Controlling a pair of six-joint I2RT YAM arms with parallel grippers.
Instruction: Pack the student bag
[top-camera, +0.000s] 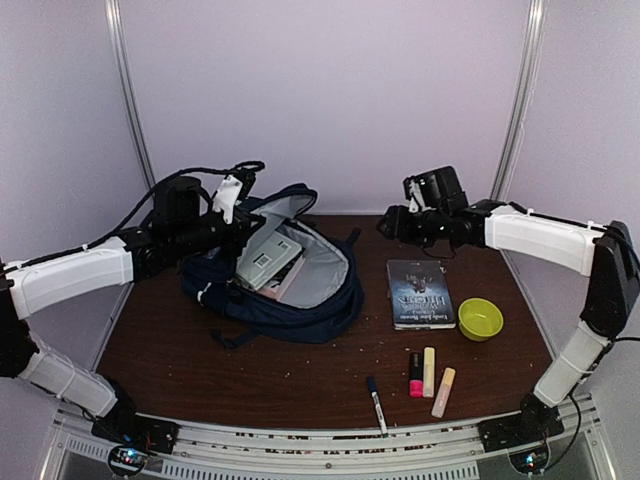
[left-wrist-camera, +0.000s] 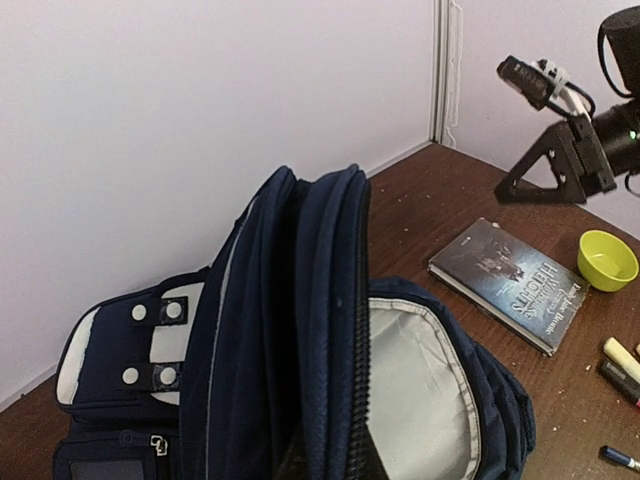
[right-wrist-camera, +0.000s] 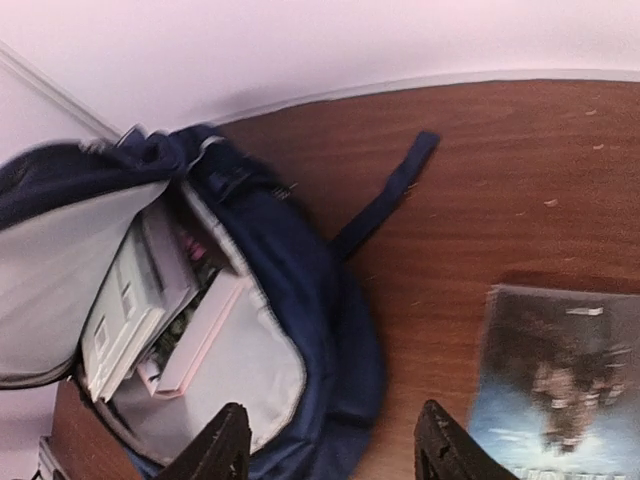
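Note:
The navy backpack (top-camera: 325, 315) lies unzipped at the left of the table, its grey lining showing. Inside it are a pale grey book (top-camera: 268, 260) and a pinkish one (right-wrist-camera: 205, 335), with more items behind them. My left gripper is shut on the backpack's flap (left-wrist-camera: 325, 300), holding it up along the zipper edge. My right gripper is open and empty, its fingers apart above the table between bag and dark book. That book, Wuthering Heights (top-camera: 420, 295), lies flat right of the backpack.
A lime-green bowl (top-camera: 480, 319) stands beside the dark book. Near the front edge lie a blue-capped marker (top-camera: 377, 406), a black-and-pink highlighter (top-camera: 416, 375), a yellow highlighter (top-camera: 429, 372) and a peach one (top-camera: 443, 393). The front left of the table is clear.

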